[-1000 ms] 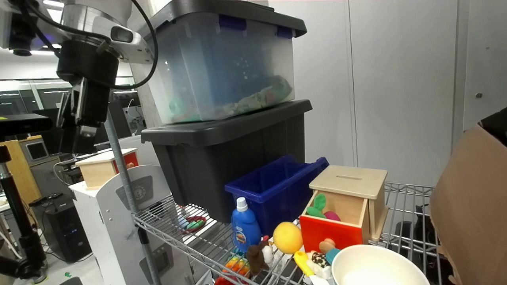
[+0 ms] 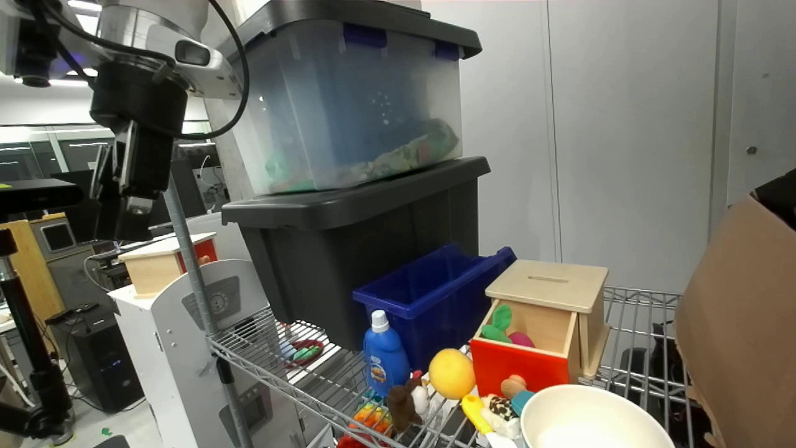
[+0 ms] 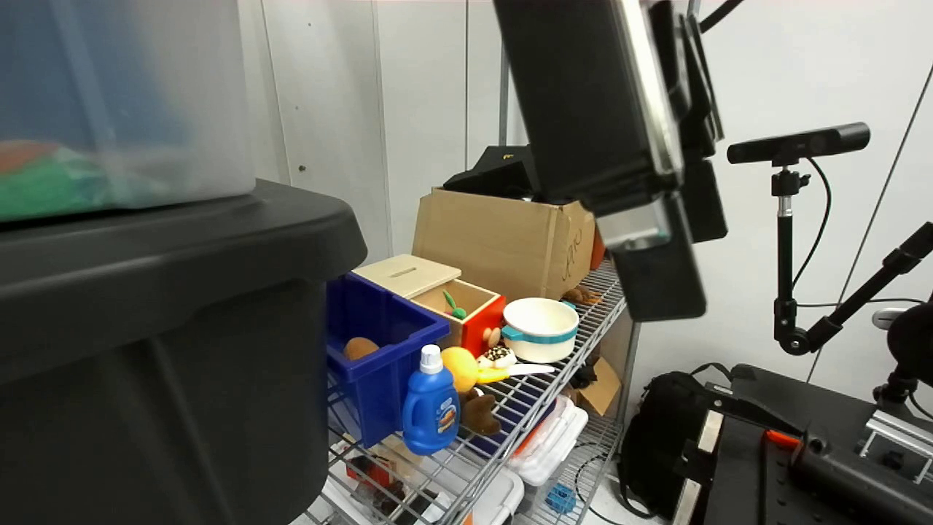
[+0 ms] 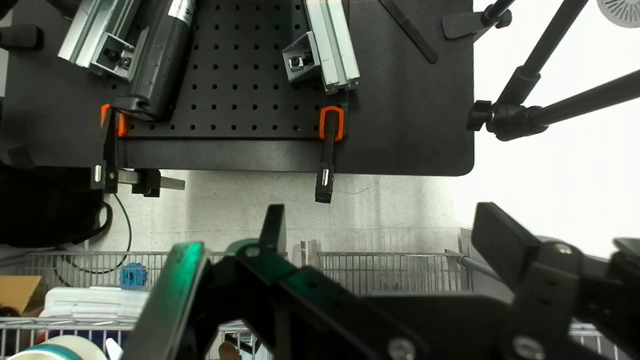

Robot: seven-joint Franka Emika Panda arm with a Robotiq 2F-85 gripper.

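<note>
My gripper is open and empty in the wrist view, its two dark fingers wide apart above the gap between a black table and a wire shelf. Exterior view 1 has the gripper at upper left, pointing down, well away from the shelf items. On the shelf, a wooden box has its red-fronted drawer pulled out, with a green and a magenta item inside. Around it are a white bowl, a yellow ball, a blue bottle, a yellow-handled knife and small toys.
A blue bin holding a brown item stands behind the bottle. Stacked storage boxes rise beside it. A cardboard box occupies the shelf's other end. Camera stands and a black table are near the arm.
</note>
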